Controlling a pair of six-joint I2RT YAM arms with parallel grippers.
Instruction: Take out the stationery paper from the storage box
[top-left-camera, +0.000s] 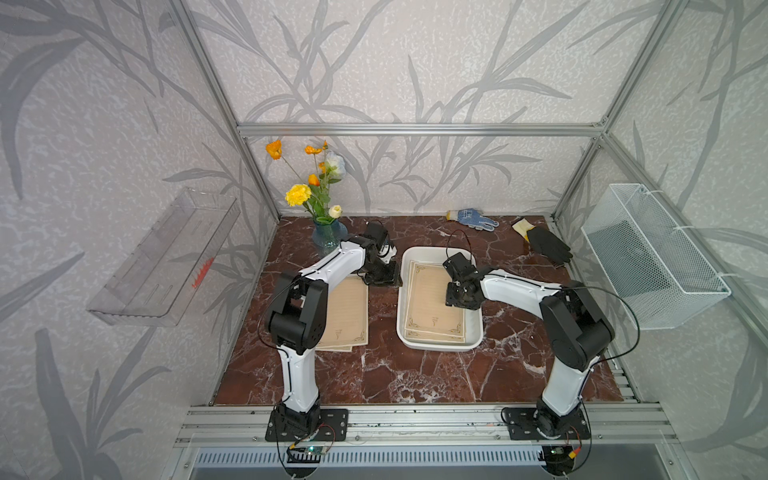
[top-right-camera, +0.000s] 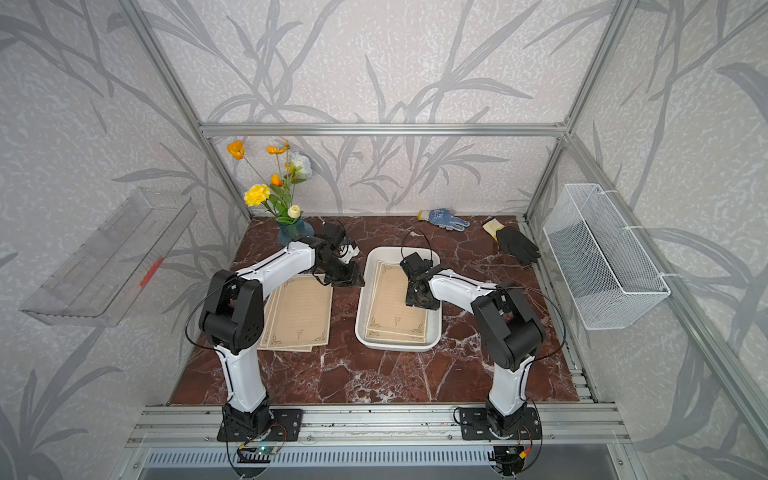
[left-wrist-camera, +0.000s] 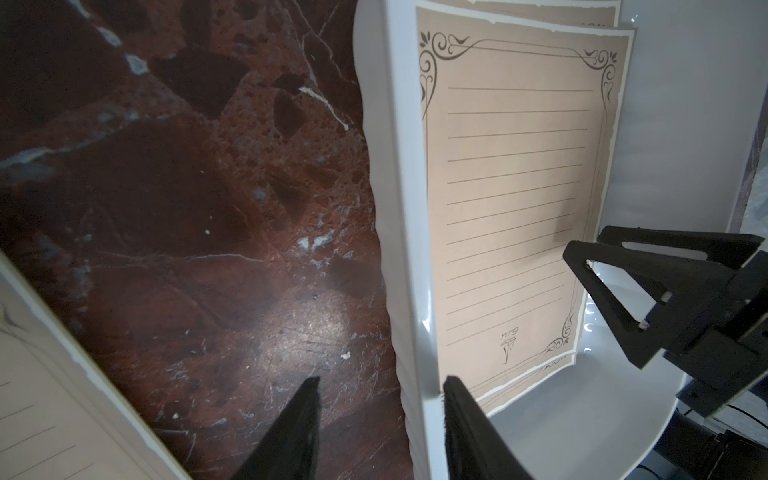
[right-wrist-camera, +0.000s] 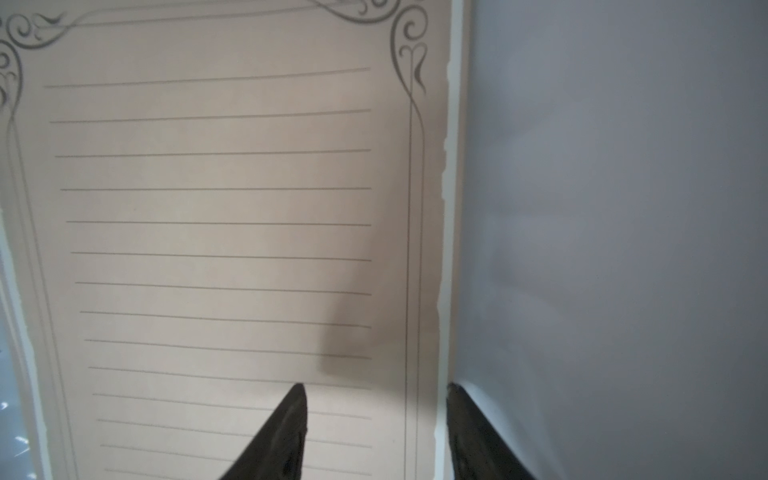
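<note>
Beige lined stationery paper (top-left-camera: 432, 300) lies in the white storage box (top-left-camera: 438, 347), its sheets slightly offset from one another. More sheets of the same paper (top-right-camera: 297, 313) lie on the table left of the box. My left gripper is open with no paper between its fingers; the box's left wall shows in its view. Over the paper's right edge stands my right gripper, open. In its view one finger (right-wrist-camera: 276, 436) is above the paper and the other near the bare box floor. Whether either touches the paper, I cannot tell.
A flower vase (top-left-camera: 328, 233) stands behind the left arm. Gloves (top-left-camera: 472, 218) lie at the back. A clear bin (top-left-camera: 168, 264) hangs at left and a white mesh basket (top-left-camera: 656, 256) at right. Table in front of the box is clear.
</note>
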